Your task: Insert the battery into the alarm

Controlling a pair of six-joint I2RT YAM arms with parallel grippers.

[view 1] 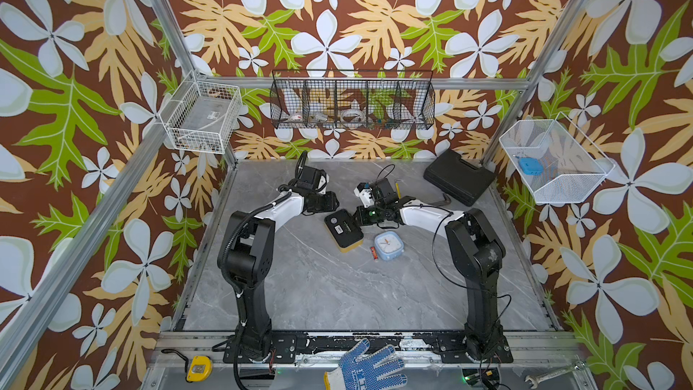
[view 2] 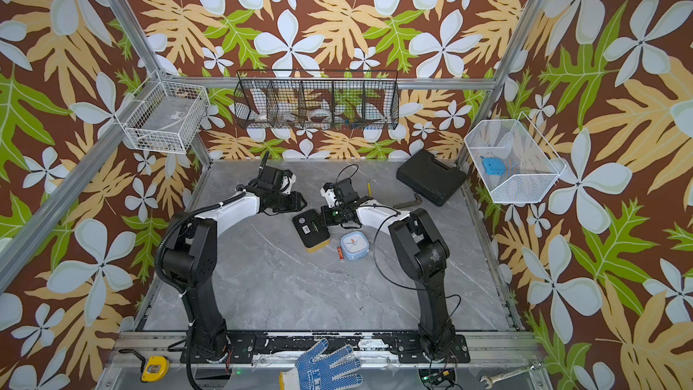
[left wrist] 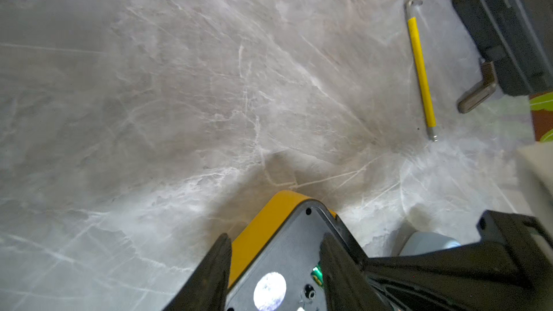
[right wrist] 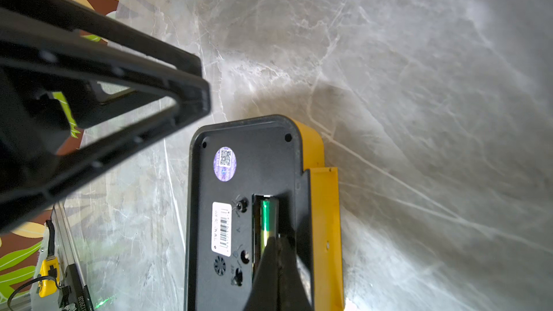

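The black-and-yellow alarm [view 1: 340, 227] lies back-up on the table between my grippers. In the right wrist view, a green battery [right wrist: 265, 216] shows in its compartment. My right gripper is shut, its fingertips on or just over the battery and compartment; whether they touch cannot be told. My left gripper is part open, at the alarm's upper left in the top views; in its wrist view the alarm appears beyond its fingertips, nothing visibly held. The right gripper's body partly hides the alarm there.
A light-blue clock [view 1: 388, 244] and small red item [view 1: 374, 252] lie right of the alarm. Behind are a yellow-handled tool [left wrist: 422, 72] and a black case [view 1: 459, 177]. Wire baskets hang around the walls. The table's left and front are clear.
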